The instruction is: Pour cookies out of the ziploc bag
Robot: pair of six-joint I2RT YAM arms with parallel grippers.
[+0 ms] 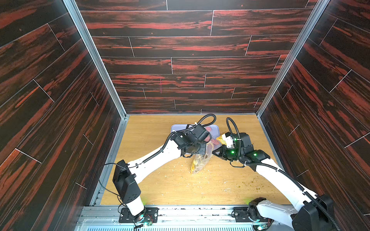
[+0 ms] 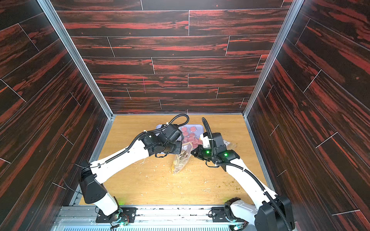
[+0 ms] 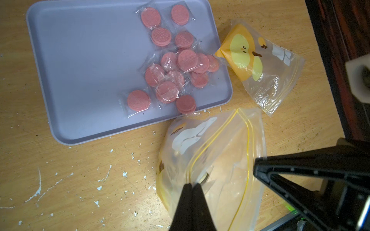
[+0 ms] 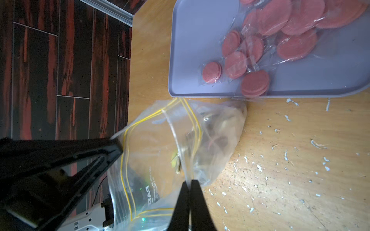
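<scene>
A clear ziploc bag (image 3: 215, 154) with yellow zip lines hangs between my two grippers, its mouth spread wide. Wrapped, hard-to-make-out contents (image 4: 215, 142) show through the film. In the left wrist view, my left gripper is shut on the bag's rim. My right gripper has its fingertips close together at the opposite rim, with film running in between; how firmly they meet is unclear. Beyond the bag lies a lavender tray (image 3: 92, 69), where pink cookies (image 3: 166, 91) in clear wrappers are heaped toward one side.
A second ziploc bag (image 3: 242, 50), flattened and with an orange corner, rests right of the tray, touching its edge. Small pale flakes (image 4: 259, 168) litter the wooden table (image 1: 154, 188). The table's front part is otherwise bare.
</scene>
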